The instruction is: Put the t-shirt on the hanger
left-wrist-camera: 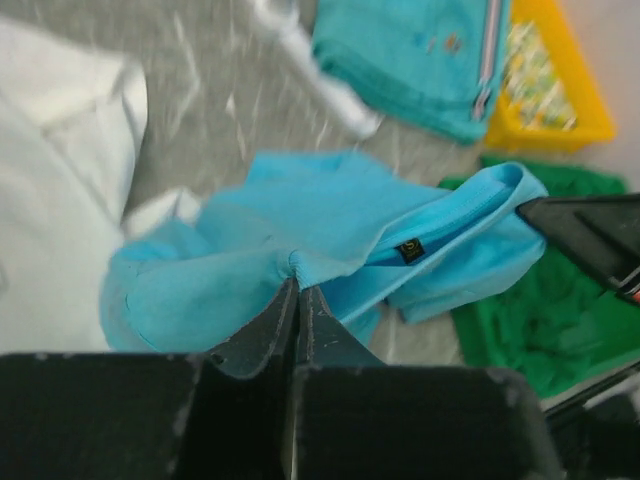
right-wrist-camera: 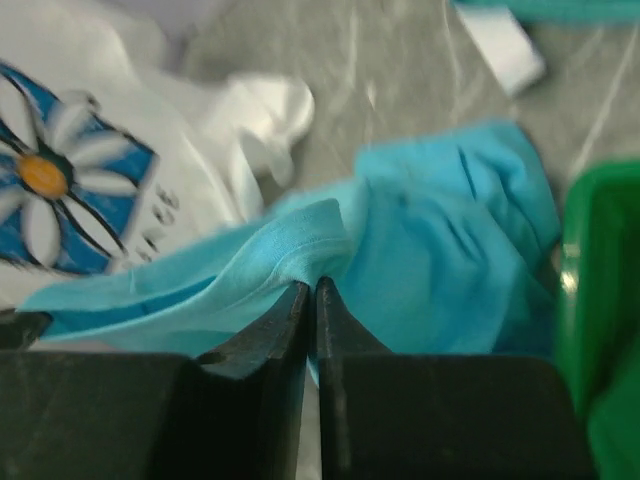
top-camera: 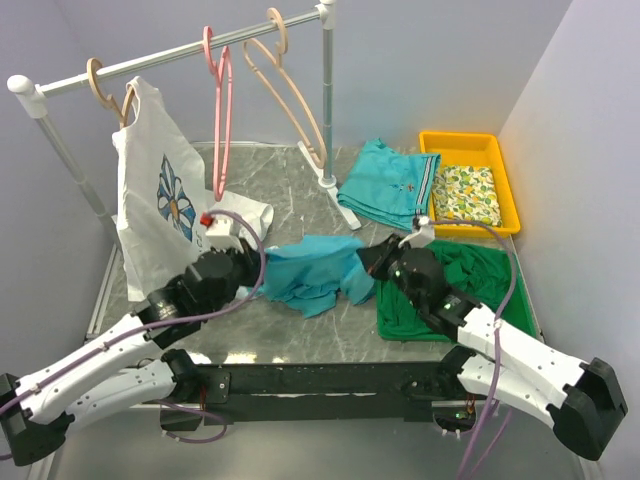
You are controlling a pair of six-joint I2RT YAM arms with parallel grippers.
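The turquoise t-shirt [top-camera: 318, 270] hangs stretched between my two grippers, its lower part gathered on the table. Shut on one corner of its edge is my left gripper, the fabric pinched at the fingertips. My right gripper has its fingertips together on the opposite corner. A small dark label [left-wrist-camera: 410, 250] shows inside the shirt's opening. On the rail hang an empty pink hanger [top-camera: 218, 125] and an empty beige hanger [top-camera: 290, 95], both behind the shirt and apart from it.
White printed cloth [top-camera: 160, 180] hangs from another beige hanger [top-camera: 98, 80] at the rack's left. Folded turquoise cloth [top-camera: 385, 185] lies by the yellow tray [top-camera: 508, 205] at the back right. A green tray [top-camera: 400, 330] with green cloth stands in front of it.
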